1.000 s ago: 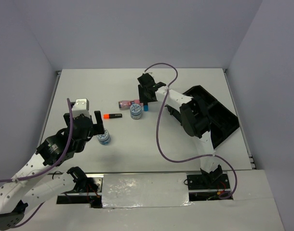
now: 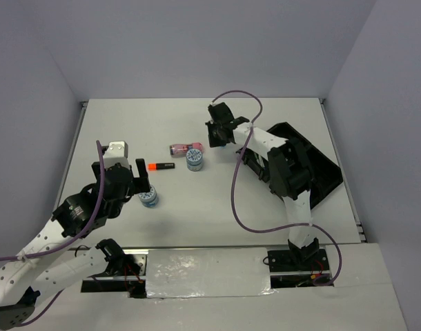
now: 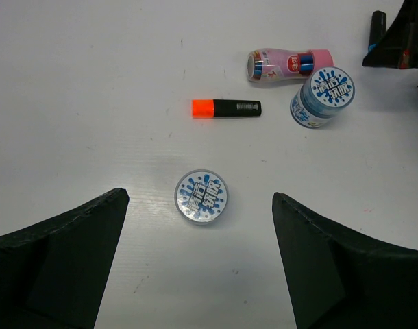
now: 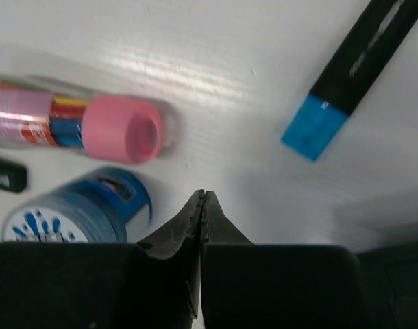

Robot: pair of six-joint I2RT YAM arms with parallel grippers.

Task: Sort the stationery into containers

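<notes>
My right gripper is shut, nothing between its fingertips, above the table beside a blue-tipped black highlighter (image 4: 349, 79). A pink-capped bottle (image 2: 183, 149) lies left of it, beside an upright blue jar (image 2: 194, 160). An orange-tipped black highlighter (image 3: 226, 107) lies farther left. A second blue jar (image 3: 201, 196) stands below my left gripper, which is open and empty. The black container (image 2: 324, 169) is on the right, partly hidden by the right arm.
White table (image 2: 197, 214) is clear at the front centre and back left. Grey walls enclose the back and sides.
The right gripper has shifted right and toward the back, away from the pink bottle and jar. The left arm is unchanged.
</notes>
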